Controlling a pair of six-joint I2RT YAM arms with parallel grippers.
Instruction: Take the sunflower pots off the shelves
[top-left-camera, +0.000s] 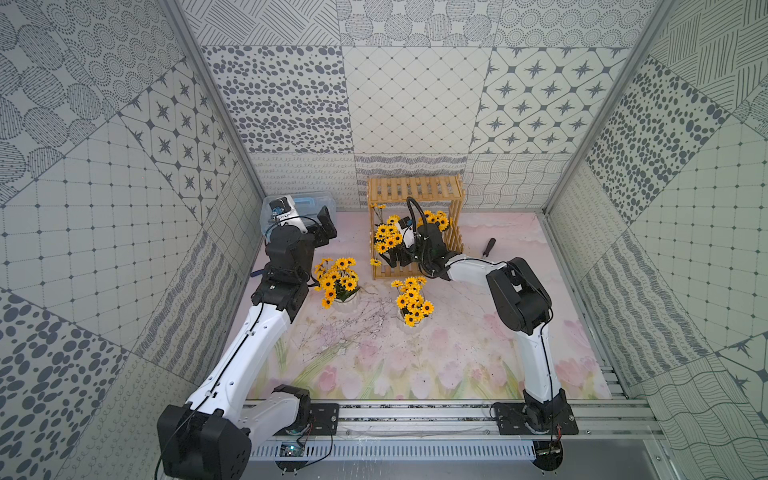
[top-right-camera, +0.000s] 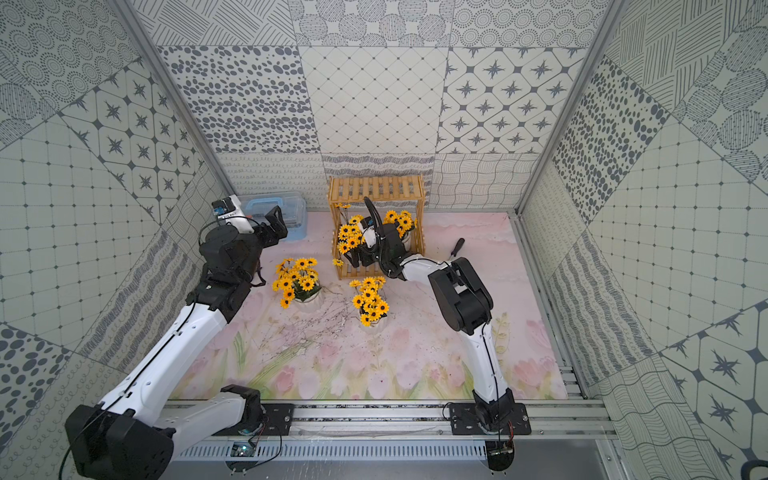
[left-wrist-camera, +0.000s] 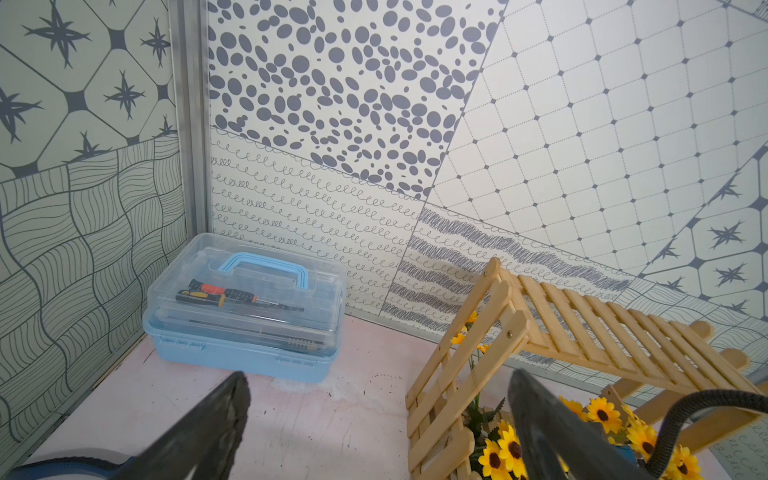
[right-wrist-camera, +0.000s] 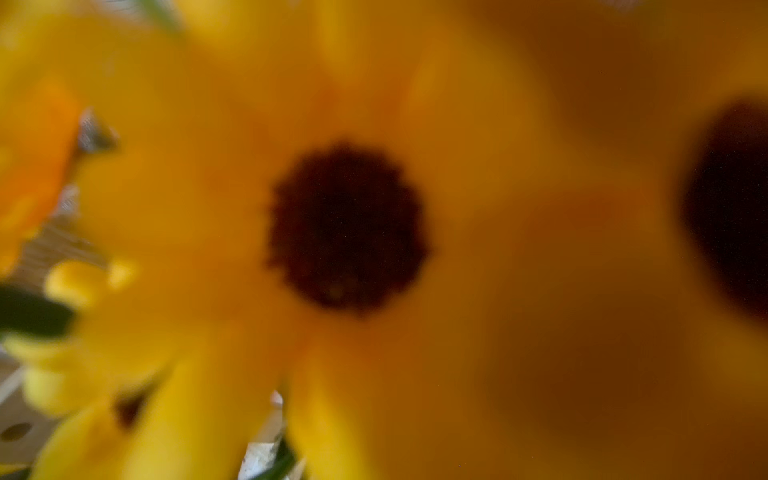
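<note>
A sunflower pot (top-left-camera: 388, 235) stands in the left part of the wooden shelf (top-left-camera: 416, 189); another sunflower pot (top-left-camera: 437, 219) is in its right part. My right gripper (top-left-camera: 393, 259) reaches into the shelf from the front, its dark fingers apart, just below the left pot's blossoms. Sunflower heads (right-wrist-camera: 348, 228) fill the right wrist view, hiding fingers and pot. On the table before the shelf are two more pots: sunflowers (top-left-camera: 340, 280) to the left and sunflowers (top-left-camera: 412, 302) nearer the middle. My left gripper hangs open and empty, left of the shelf.
In the back left corner sits a clear blue toolbox (left-wrist-camera: 244, 304). A black-handled tool (top-left-camera: 489, 246) lies right of the shelf. The table's front and right areas are clear. The shelf's slatted top overhangs the pots inside.
</note>
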